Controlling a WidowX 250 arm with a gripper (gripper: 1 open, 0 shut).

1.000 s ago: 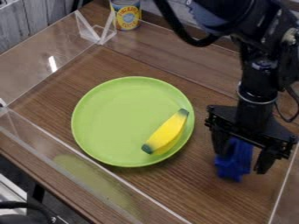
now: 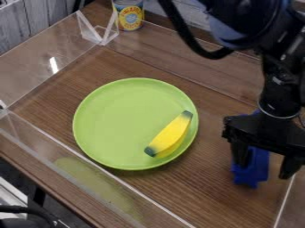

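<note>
My black gripper (image 2: 265, 142) hangs at the right over a blue object (image 2: 251, 171) on the wooden table, its dark fingers open on either side of and above it; the object is partly hidden by the gripper. To the left, a yellow banana (image 2: 170, 134) lies on a large green plate (image 2: 113, 116).
A can (image 2: 127, 12) and a clear plastic bracket (image 2: 98, 27) stand at the back left. Clear plastic walls edge the table at left and front. The wood between the plate and the back is bare.
My gripper has shifted slightly right, and the blue object appears a little farther right than before, with its upper part showing more.
</note>
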